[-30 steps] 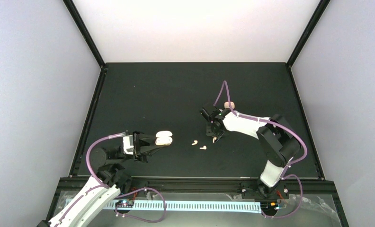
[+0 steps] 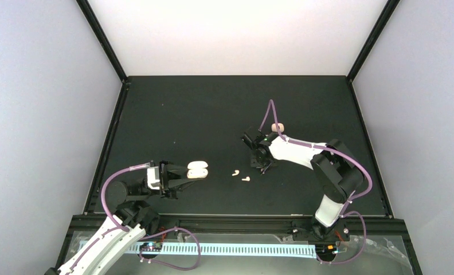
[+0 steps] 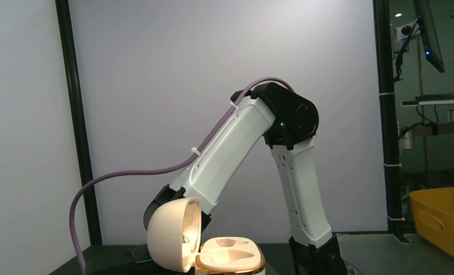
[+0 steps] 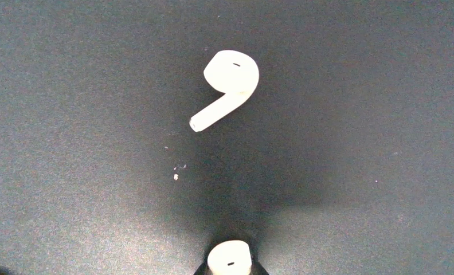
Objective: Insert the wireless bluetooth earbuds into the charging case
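My left gripper (image 2: 195,172) is shut on the white charging case (image 2: 198,173), held with its lid (image 2: 197,165) raised. In the left wrist view, the case's earbud wells (image 3: 230,252) look empty beside the open lid; the fingers are out of sight there. Two white earbuds (image 2: 235,172) lie on the black mat between the arms. My right gripper is low over the mat, its dark fingertips flanking an earbud's head (image 4: 229,256). Whether they touch it is unclear. Ahead lies a loose earbud (image 4: 239,74), stem toward lower left.
A pale rounded object (image 2: 277,127), partly covered by the right arm's cable, sits behind that arm. The black mat (image 2: 184,114) is bare toward the back and left. Side walls and a front rail (image 2: 247,222) bound it.
The left gripper and case have shifted very slightly left and toward the front. My right gripper's tip has edged slightly toward the front; the small pale bit at its tip shows less now. The two loose earbuds stay put.
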